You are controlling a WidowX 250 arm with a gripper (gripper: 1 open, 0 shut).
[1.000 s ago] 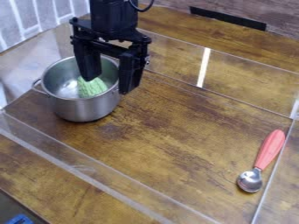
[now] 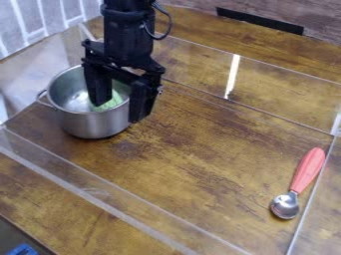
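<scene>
My gripper (image 2: 123,82) hangs open over a steel pot (image 2: 91,119) on the left of the wooden table (image 2: 186,189), its black fingers on either side of the pot's inside and right rim. Inside the pot lies a pale green object (image 2: 107,104), partly hidden behind the gripper. Whether the fingers touch it or the pot is unclear.
An ice cream scoop (image 2: 304,175) with a pink handle lies at the right. Clear plastic edging runs along the table's left and right sides. The middle and back of the table are clear. A small blue object (image 2: 16,247) shows at the bottom left corner.
My gripper has moved a little to the left and down over the pot, covering more of its inside. The pot and scoop have not visibly moved.
</scene>
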